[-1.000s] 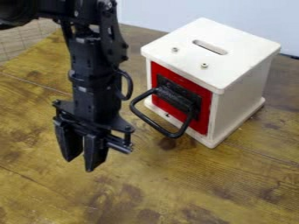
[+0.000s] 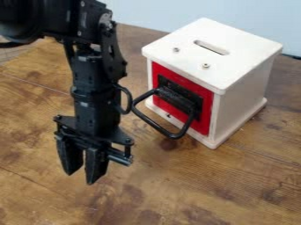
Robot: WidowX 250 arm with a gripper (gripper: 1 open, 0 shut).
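My black gripper (image 2: 84, 164) points down over the wooden table at the left of centre, with its fingers apart and nothing visible between them. To its right stands a white wooden box (image 2: 238, 81) with a slot on top. Its red front (image 2: 206, 123) carries a black panel and a looped black handle (image 2: 174, 134) that sticks out toward the gripper. The gripper is apart from the box.
Bare wooden table (image 2: 165, 193) fills the foreground and the left side. A pale wall or surface shows at the top behind the box.
The arm and gripper have shifted slightly downward in the picture. The box looks unchanged.
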